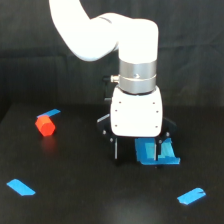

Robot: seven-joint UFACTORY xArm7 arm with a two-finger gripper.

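My gripper point(137, 155), with its white hand, points straight down in the middle of the camera view. Its two thin dark fingers are spread wide apart, and I see nothing between them. The right finger overlaps the blue taped square point(169, 151) in the picture; how high above the table the fingertips are, I cannot tell. Part of that square, which has a paler blue inside, is hidden by the hand. Well off to the left, a small red-orange block point(45, 125) rests on the black table, away from the gripper.
Strips of blue tape lie on the table: one at the front left point(20, 187), one at the front right point(191, 196), and one behind the red block point(50, 112). Bare black table stretches across the front and left-middle. A dark curtain hangs behind.
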